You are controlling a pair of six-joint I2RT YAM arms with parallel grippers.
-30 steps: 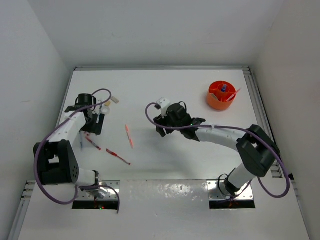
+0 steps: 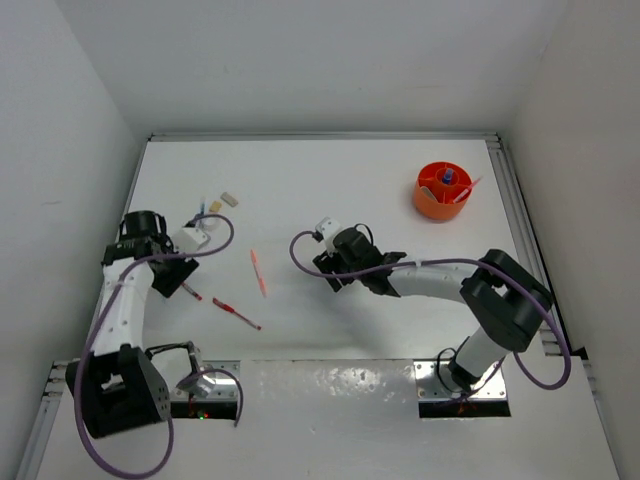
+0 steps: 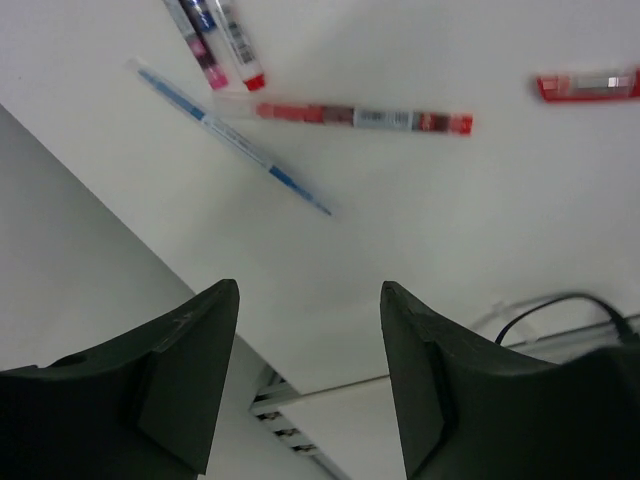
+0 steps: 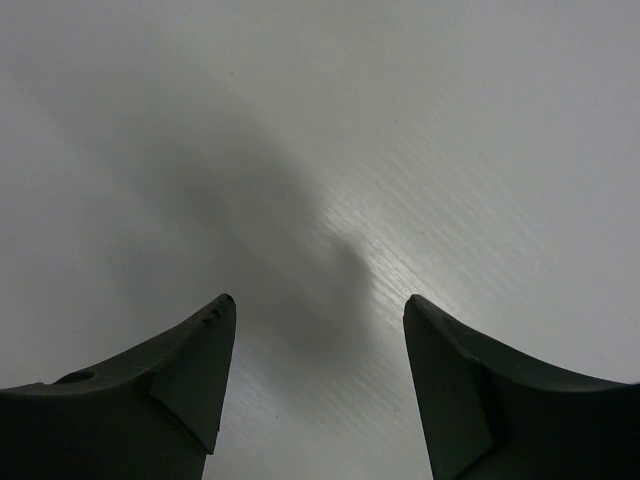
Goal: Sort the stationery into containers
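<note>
My left gripper hangs open above pens at the table's left: a blue pen (image 3: 240, 140), a red pen (image 3: 364, 117), a red-capped marker (image 3: 240, 48) and a red item (image 3: 588, 86) at the right edge of that wrist view. From above, red pens (image 2: 236, 313) and an orange pen (image 2: 257, 270) lie apart. My right gripper is open over bare table near the middle. The orange compartment holder (image 2: 432, 203) stands at the back right with items in it.
Small pale blocks (image 2: 229, 198) lie behind the pens. The middle of the table (image 2: 310, 180) is clear toward the back. Metal rails run along the table edges, beside white walls.
The right arm has moved only slightly.
</note>
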